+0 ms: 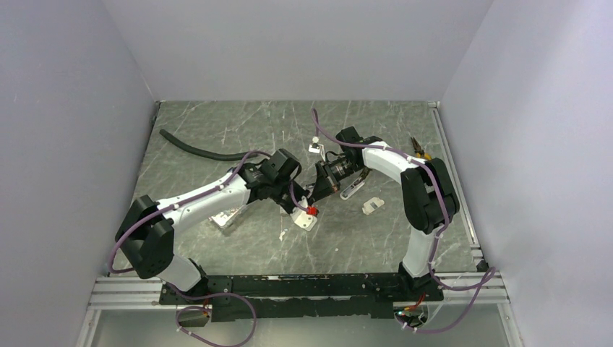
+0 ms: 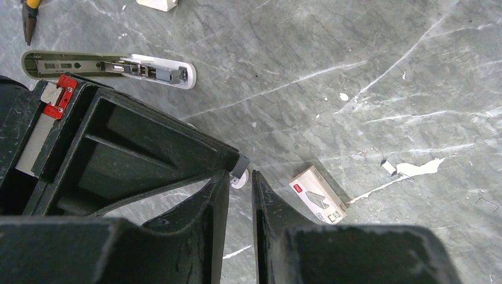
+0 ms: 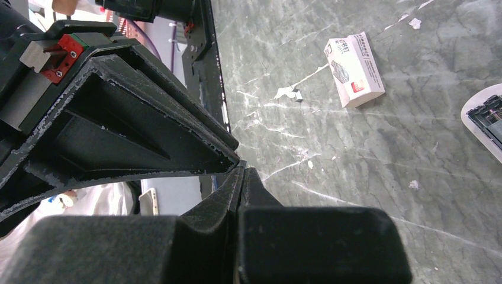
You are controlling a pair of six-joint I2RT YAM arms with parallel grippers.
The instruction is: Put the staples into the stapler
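My left gripper and right gripper meet near the table's centre, their tips close together. The left fingers show a narrow gap in its wrist view, with a small pale piece at or behind the tips, partly hidden. The right fingers are shut, a small grey strip of staples between their tips. The stapler [image 2: 160, 72] lies opened out on the table, at right of centre in the top view [image 1: 353, 189]. A small staple box [image 2: 318, 195] [image 3: 355, 71] lies on the table below the grippers.
Pliers [image 1: 420, 150] lie at the back right, a pale item [image 1: 373, 206] right of centre, a clear tray [image 1: 222, 217] at left under the arm and a dark hose [image 1: 188, 148] at back left. Small scraps [image 2: 417, 168] dot the table; the front middle is fairly clear.
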